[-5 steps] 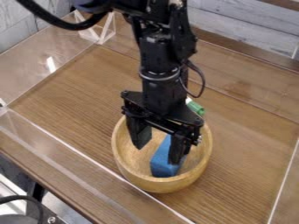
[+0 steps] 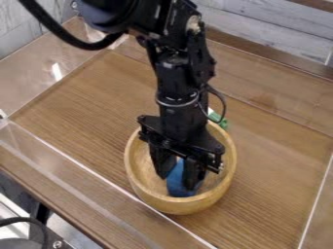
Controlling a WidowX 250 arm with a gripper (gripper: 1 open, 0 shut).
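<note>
The black robot arm reaches down from the top of the camera view, its gripper (image 2: 182,156) inside a light wooden bowl (image 2: 178,200) on the wooden table (image 2: 78,107). A blue object (image 2: 176,181) lies in the bowl, between or just behind the fingers, which partly hide it. Whether the fingers touch it or are closed on it is unclear.
A small green object (image 2: 223,123) lies behind the bowl at the right, partly hidden by the arm. The table is clear to the left and right. A pale wall stands at the back, and dark cables hang at the lower left.
The gripper has moved slightly down and toward the blue object, with its fingers drawn closer around it and now covering more of it.
</note>
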